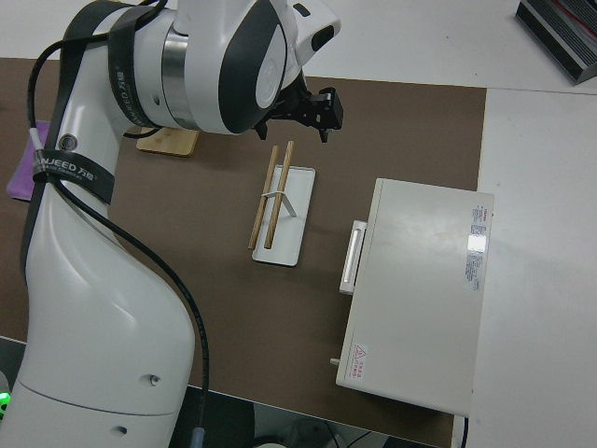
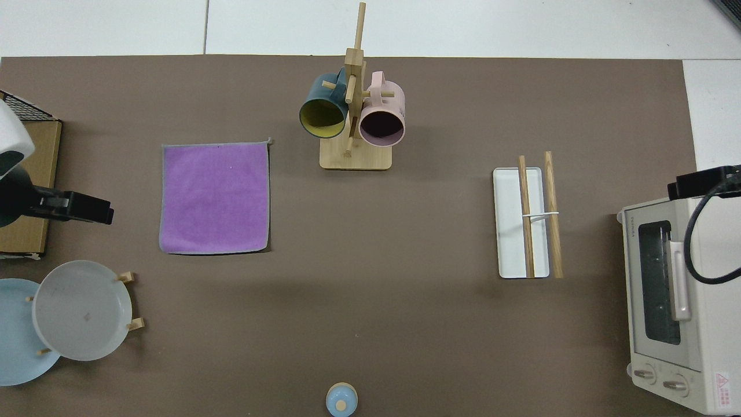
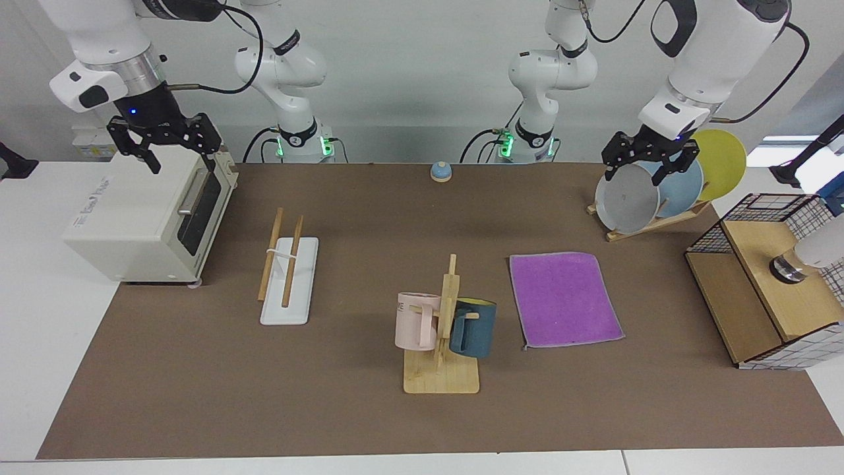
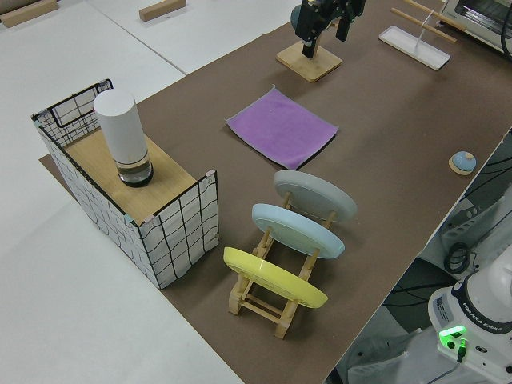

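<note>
In the left camera view, one gripper [image 3: 182,150] hangs above the white oven [image 3: 134,229], and the other [image 3: 633,166] is above the plate rack holding grey [image 3: 626,206], blue and yellow plates [image 3: 724,158]. Their fingers are open. In the top view, a blue mug [image 2: 323,111] and a pink mug [image 2: 382,121] hang on a wooden mug tree [image 2: 354,160]. A purple cloth [image 2: 213,198] lies flat left of it. A white tray with two wooden sticks [image 2: 510,222] stands before the oven.
A wire basket with wooden shelves [image 3: 744,309] and a white cylinder [image 3: 815,249] stands beside the plate rack. A small blue dome [image 2: 341,399] sits at the table edge. The middle of the brown mat is clear.
</note>
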